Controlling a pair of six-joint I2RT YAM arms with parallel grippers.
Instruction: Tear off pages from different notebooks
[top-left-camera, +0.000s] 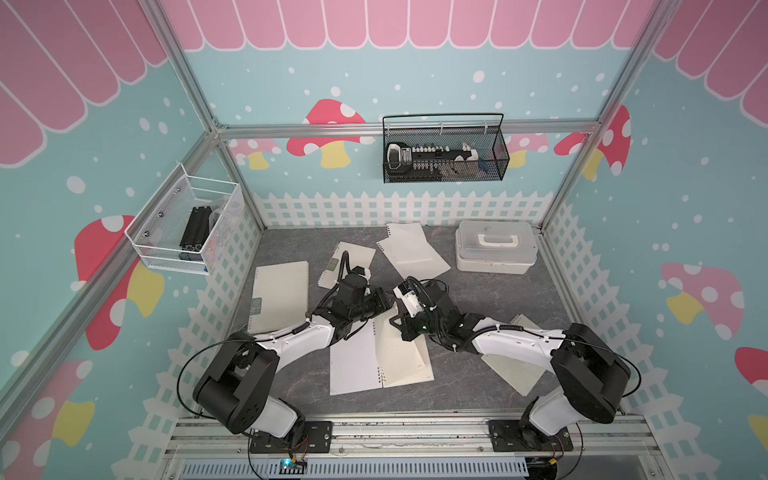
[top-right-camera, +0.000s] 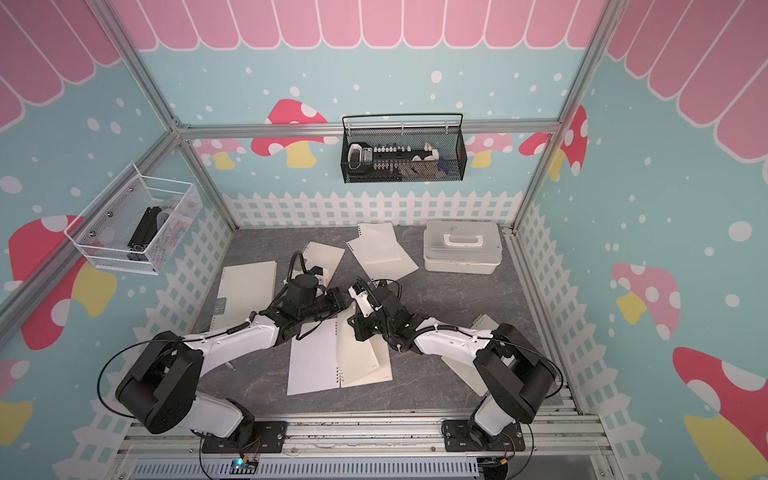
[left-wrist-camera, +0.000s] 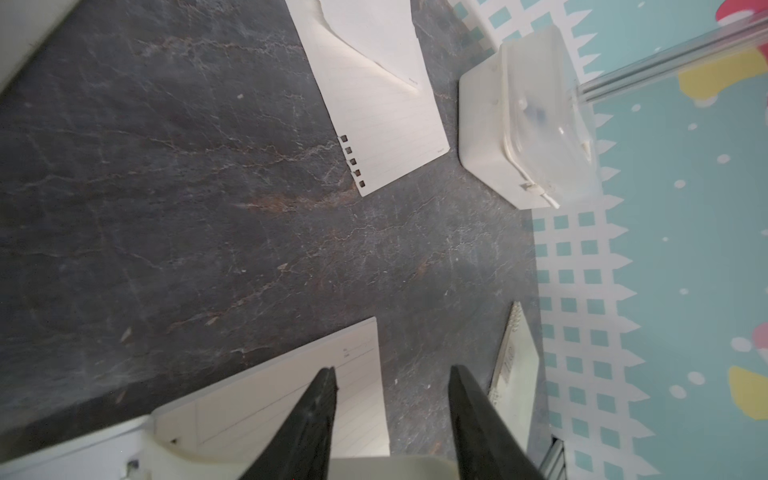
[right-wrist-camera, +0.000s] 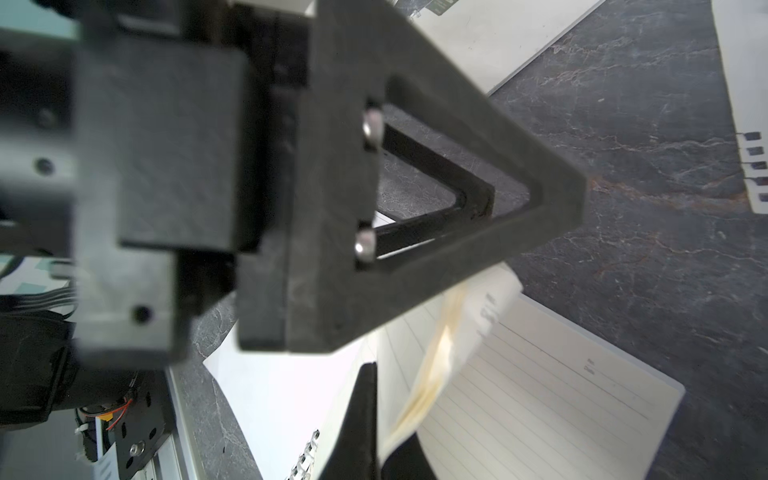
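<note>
An open spiral notebook (top-left-camera: 353, 369) lies front centre, with a cream page (right-wrist-camera: 480, 304) curled upward. My left gripper is above it, fingers apart, with a pale page edge low between them; whether it grips is unclear. My right gripper is beside it, low at the notebook, its fingertips partly behind the curled page. In the right wrist view the left gripper fills the upper left. Other notebooks lie at the left (top-left-camera: 278, 296), middle left (top-left-camera: 352, 254) and right (top-left-camera: 512, 368). Loose torn sheets (left-wrist-camera: 384, 128) lie at the back centre.
A white lidded box (top-left-camera: 496, 244) sits at the back right. A black wire basket (top-left-camera: 445, 172) and a white one (top-left-camera: 160, 248) hang on the walls. Bare table shows between the notebook and the box.
</note>
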